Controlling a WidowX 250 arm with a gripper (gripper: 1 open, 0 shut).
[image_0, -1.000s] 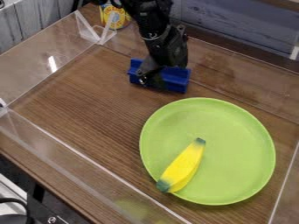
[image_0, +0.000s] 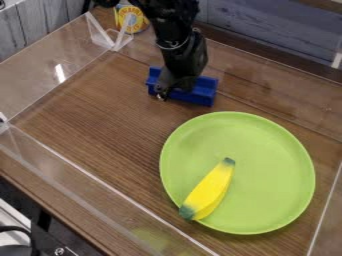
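Note:
My black gripper (image_0: 174, 82) reaches down from the top onto a blue block-like item (image_0: 201, 94) at the back middle of the wooden table, its tips low over or against it. The fingers look close together; whether anything is between them is hidden. A yellow banana with green ends (image_0: 209, 188) lies on the lower left part of a large green plate (image_0: 267, 160).
A yellow can (image_0: 130, 18) stands at the back left, by clear plastic pieces (image_0: 107, 35). The left and middle of the wooden table (image_0: 94, 130) are otherwise bare. A wall (image_0: 281, 45) borders the back.
My gripper has shifted slightly over the blue item since about a second ago. The plate and banana have not moved.

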